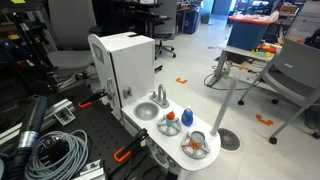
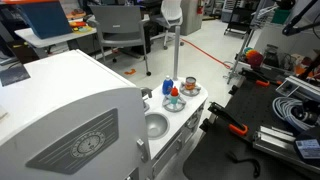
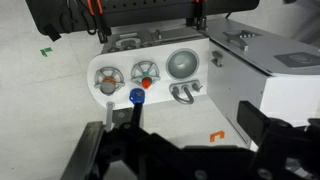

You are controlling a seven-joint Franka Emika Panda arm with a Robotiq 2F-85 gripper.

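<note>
A white toy kitchen counter fills the middle of the wrist view. On it are a round metal sink, a curved faucet and two burners. A small red object rests on the nearer burner to the sink. The other burner bears a small metal pot, orange-brown inside. A blue bottle stands at the counter's back edge. My gripper is above, its dark fingers spread wide at the bottom of the wrist view, with nothing visible between them.
The tall white cabinet stands at one end of the counter. Black table borders the counter, bearing orange-handled clamps and a coiled grey cable. A grey chair is beyond, on open floor.
</note>
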